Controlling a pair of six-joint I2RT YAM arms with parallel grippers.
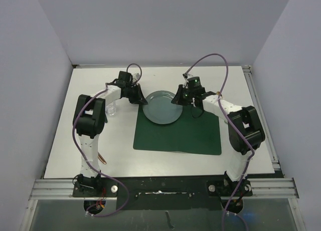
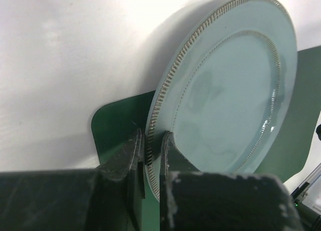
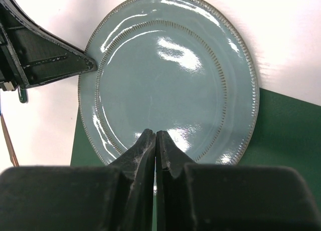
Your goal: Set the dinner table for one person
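Observation:
A round grey-green plate (image 1: 161,110) with a beaded rim lies over the upper left part of a dark green placemat (image 1: 175,136), its far edge reaching past the mat. At the plate's left rim is my left gripper (image 1: 144,100); in the left wrist view its fingers (image 2: 173,153) are on either side of the rim, shut on it. On the opposite side my right gripper (image 1: 175,100) is shut above the plate; in the right wrist view its fingertips (image 3: 146,137) nearly meet over the plate's face. Whether the plate touches the mat everywhere, I cannot tell.
A clear glass (image 1: 111,108) stands left of the mat, partly behind the left arm. A thin brown-handled utensil (image 1: 102,159) lies at the front left. Something small and orange (image 1: 219,93) is partly hidden by the right arm. The table's front strip is otherwise clear.

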